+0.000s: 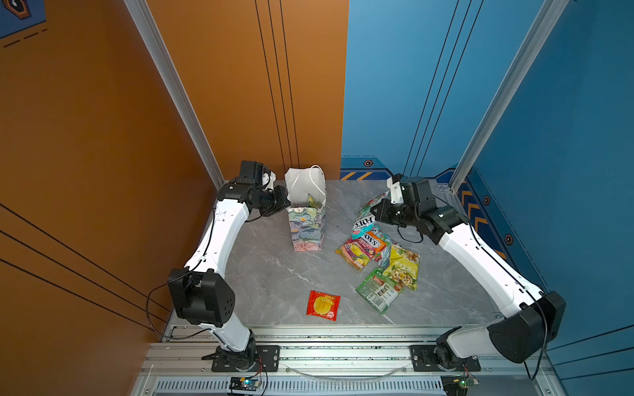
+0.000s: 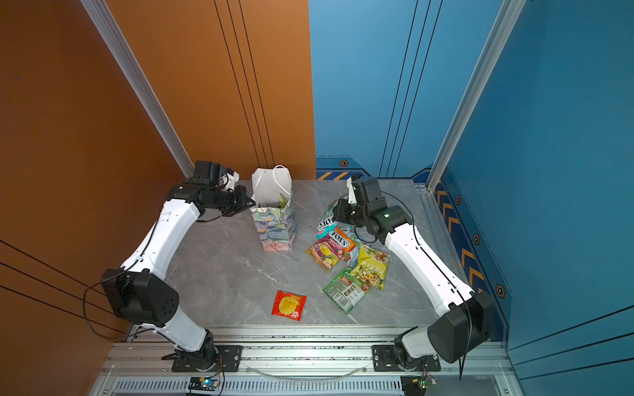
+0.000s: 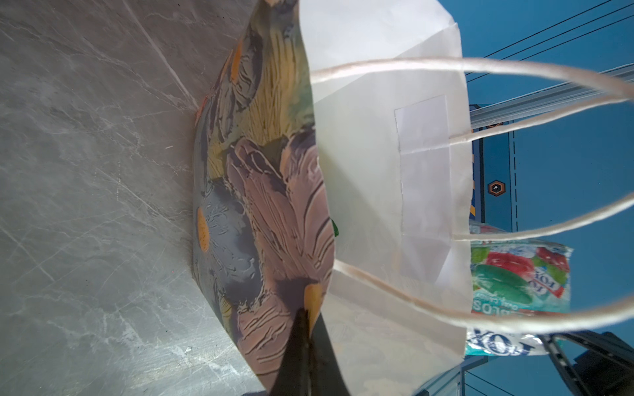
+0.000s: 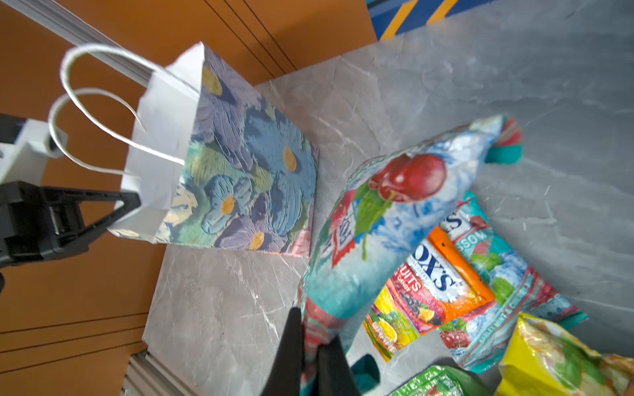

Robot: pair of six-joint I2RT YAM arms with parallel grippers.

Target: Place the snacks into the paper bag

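Observation:
The floral paper bag point(image 1: 307, 227) stands upright with its white mouth and handles up. My left gripper is shut on its near rim. A green-yellow packet point(image 1: 313, 202) shows inside the bag. To the bag's right, my right gripper is shut on a teal Fox's packet point(image 4: 396, 191) with cherries, lifted above the table. Below it lie an orange Fox's packet point(image 1: 361, 249), another teal packet point(image 4: 492, 283), a yellow packet point(image 1: 402, 266) and a green packet point(image 1: 379, 289). A small red packet point(image 1: 323, 305) lies apart, near the front edge.
Bare grey table point(image 1: 264, 283) surrounds the bag in front and at its left. The bag's white handles point(image 3: 541, 66) arch over its mouth. Orange and blue walls enclose the table, and a metal rail point(image 1: 317, 336) runs along its front.

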